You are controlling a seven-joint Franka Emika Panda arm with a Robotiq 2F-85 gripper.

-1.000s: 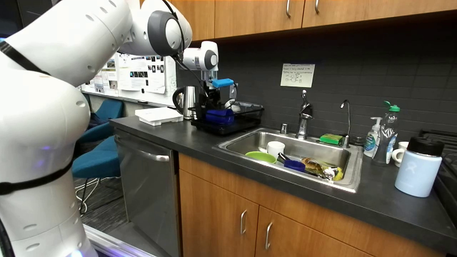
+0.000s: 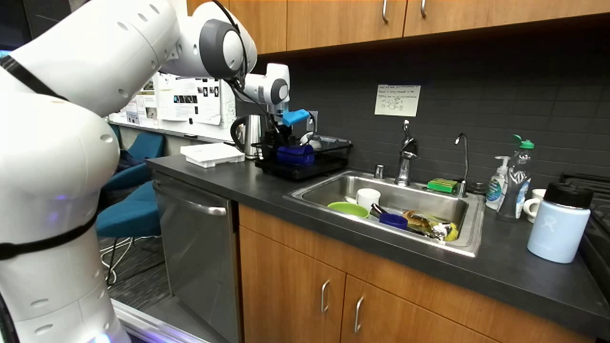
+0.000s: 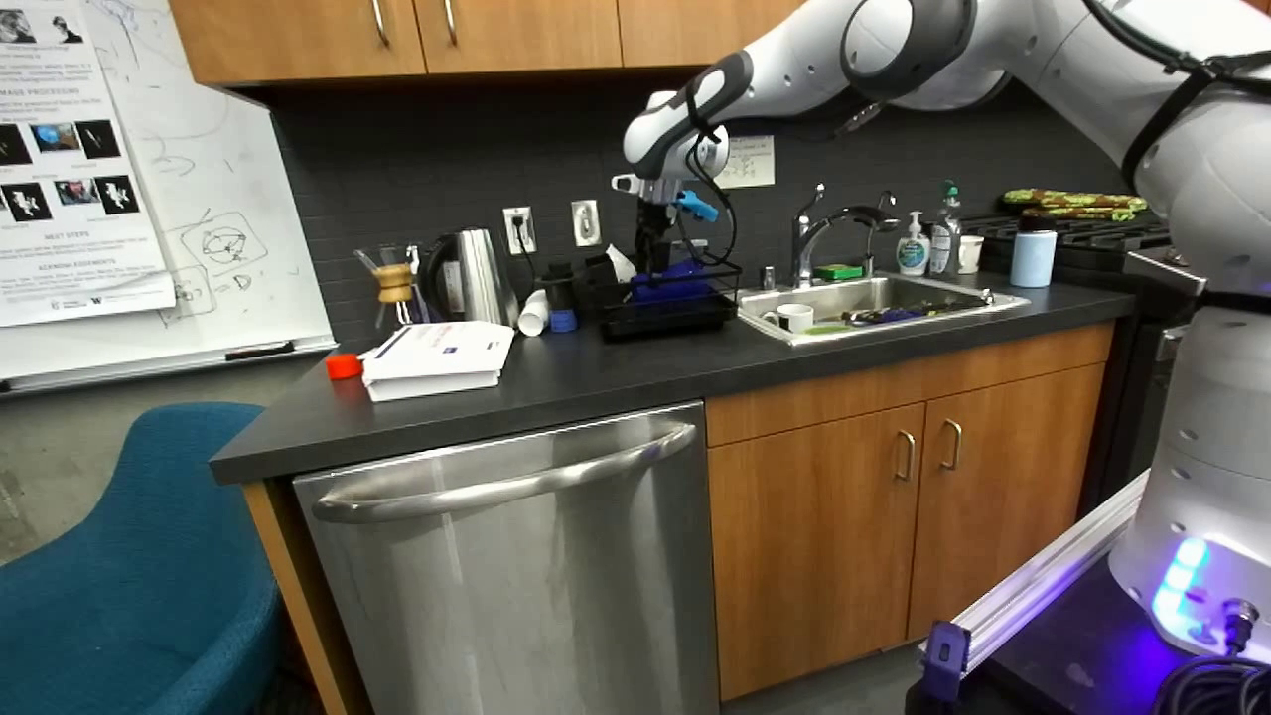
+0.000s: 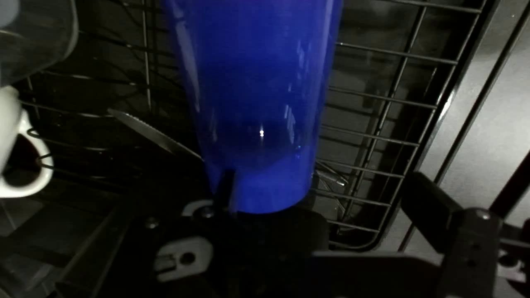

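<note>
A shiny blue cup (image 4: 258, 99) lies on its side in the black dish rack (image 4: 392, 99). The same cup shows as a blue shape (image 2: 295, 154) under the hand in exterior view 1. My gripper stands open at one end of it. The left finger (image 4: 227, 191) overlaps the cup's left edge, though contact cannot be told. Well clear of the cup, the right finger (image 4: 430, 213) is over the rack's rim. In exterior view 2 the rack (image 3: 667, 315) partly hides the cup (image 3: 673, 284) and the fingertips.
A knife (image 4: 149, 131) and a white mug (image 4: 34, 183) are left of the cup in the rack. The kettle (image 2: 251, 136) stands close by the arm. To the right, the sink (image 2: 472, 234) holds several dishes. A white box (image 2: 210, 154) sits at the counter's left end.
The wrist and hand have come down a little toward the rack. In exterior view 1 the blue cup appears shifted very slightly to the right. The sink items have not moved.
</note>
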